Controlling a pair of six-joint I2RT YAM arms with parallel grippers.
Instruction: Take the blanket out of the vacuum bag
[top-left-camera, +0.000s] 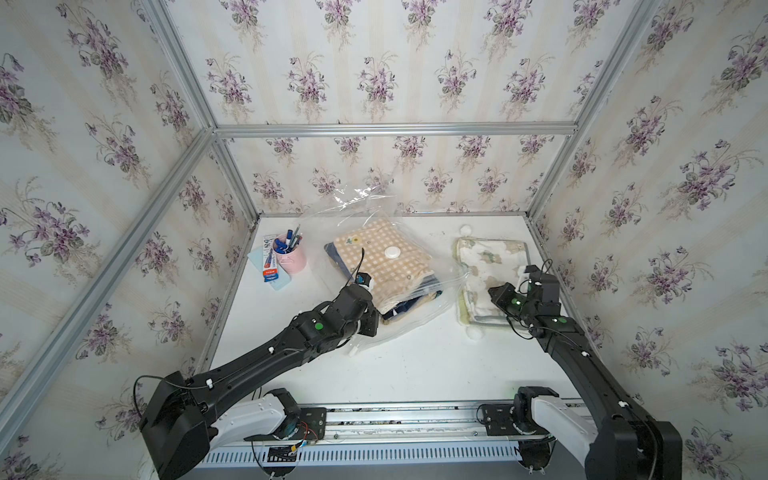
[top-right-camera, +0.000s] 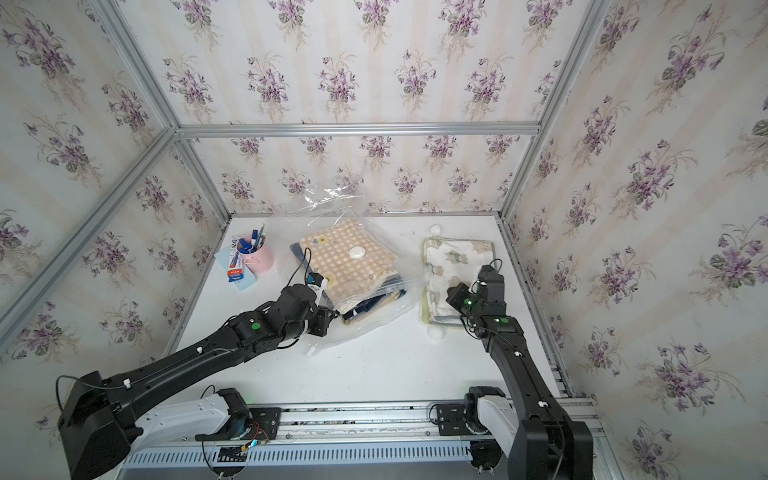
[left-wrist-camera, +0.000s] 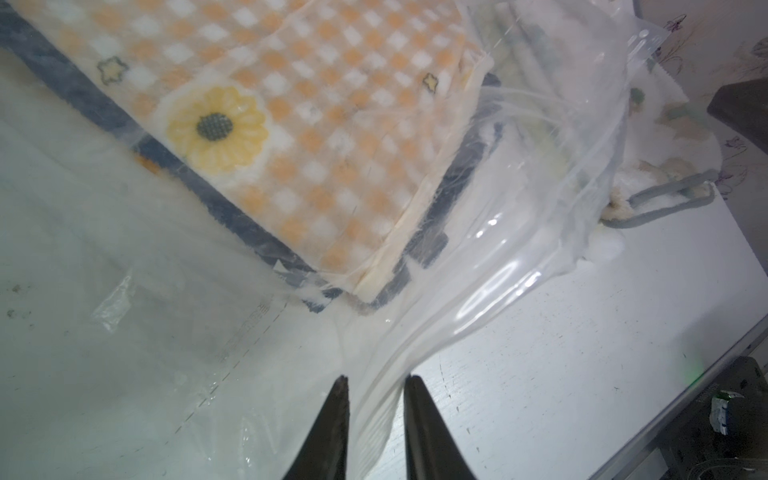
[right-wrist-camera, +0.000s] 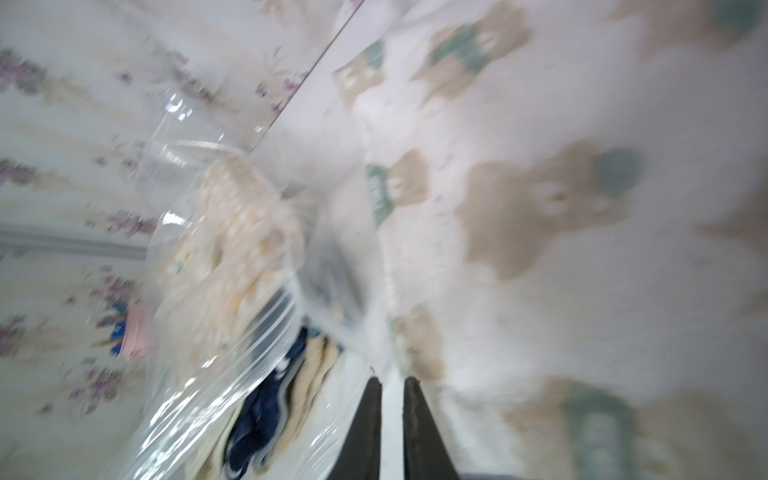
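An orange-and-white checked blanket (top-left-camera: 380, 272) lies on top of a dark blue one inside the clear vacuum bag (top-left-camera: 404, 328) at mid-table. The bag's round white valve (top-left-camera: 392, 252) sits above the blanket. At the bag's front left, my left gripper is part open, with a fold of plastic running between its fingertips in the left wrist view. Whether they touch the plastic, I cannot tell. My right gripper hangs over the folded white patterned blanket (top-left-camera: 486, 260) on the right. Its fingers are slightly apart, and no grasped thing shows between them.
A pink cup of pens (top-left-camera: 290, 257) and a toothpaste box (top-left-camera: 269, 257) on a blue sheet (top-left-camera: 280, 280) stand at the back left. Patterned walls close in the back and sides. The front strip of the white table (top-left-camera: 416, 372) is clear.
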